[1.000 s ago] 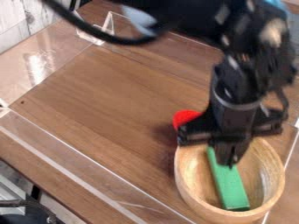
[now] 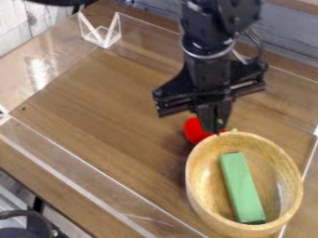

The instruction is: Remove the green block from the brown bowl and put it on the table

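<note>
The green block (image 2: 243, 189) is a long bar lying inside the brown bowl (image 2: 196, 182), tilted a little from upright in the picture. The bowl stands at the lower right. My dark gripper (image 2: 215, 124) hangs behind the bowl's far rim, apart from the block, its tip pointing down near a red object. No held item shows at its tip. How far apart the fingers are is hard to make out at this size.
A round red object (image 2: 194, 130) rests on the table beside the bowl's far rim, partly behind the gripper. A white wire-like holder (image 2: 100, 33) stands at the far left. Bare wooden table (image 2: 106, 112) stretches left of the bowl.
My gripper has moved from above the bowl toward the back and left, off the block. The block and bowl look unmoved.
</note>
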